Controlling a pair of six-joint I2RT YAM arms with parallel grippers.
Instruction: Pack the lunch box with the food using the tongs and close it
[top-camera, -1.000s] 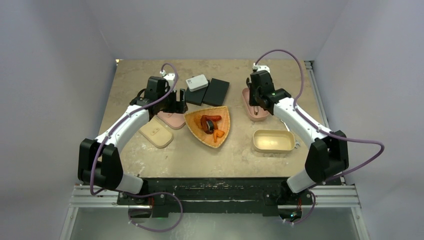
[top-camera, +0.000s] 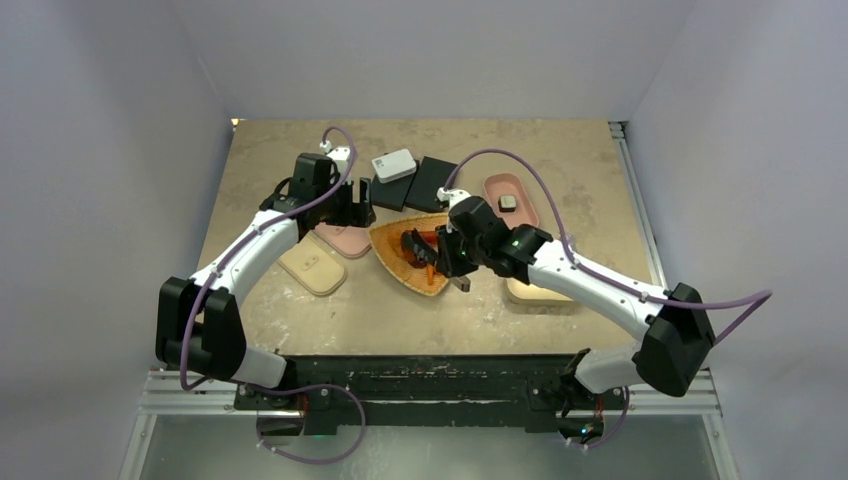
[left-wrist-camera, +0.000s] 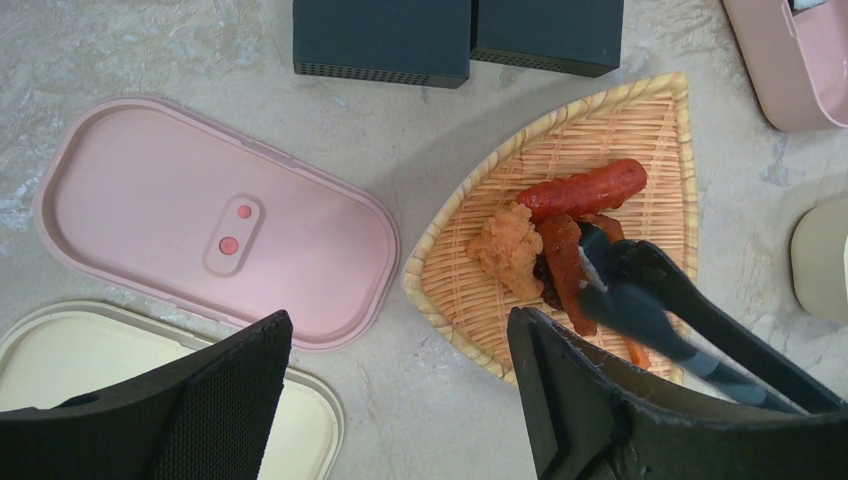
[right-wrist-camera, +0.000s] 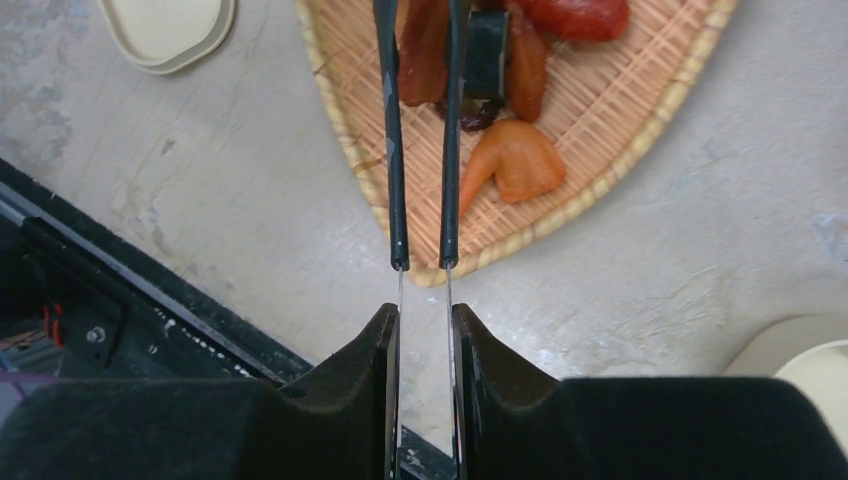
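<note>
My right gripper is part open on a pair of tongs (right-wrist-camera: 451, 190), their metal arms between its fingers. The black tong tips are spread over the food in the woven basket (right-wrist-camera: 352, 150), around or above a brown piece; contact is unclear. The basket also holds a red sausage (left-wrist-camera: 600, 190), a crumbly orange clump (left-wrist-camera: 508, 252), a dark-wrapped piece (right-wrist-camera: 486, 60) and an orange wing-shaped piece (right-wrist-camera: 525, 165). A pink box (top-camera: 528, 214) at the back right contains one small white-topped block (top-camera: 507, 203). My left gripper stands open and empty above the table.
A cream box (top-camera: 540, 296) lies partly under my right arm. Pink (left-wrist-camera: 310, 250) and cream (left-wrist-camera: 100, 365) lids rest left of the basket. Behind it are two black blocks (left-wrist-camera: 380, 35) and a white case (top-camera: 394, 165). The front table strip is clear.
My right arm has swung left from the pink box to the basket, carrying the tongs over the food. The white-topped block in the pink box is uncovered. The left arm stays put.
</note>
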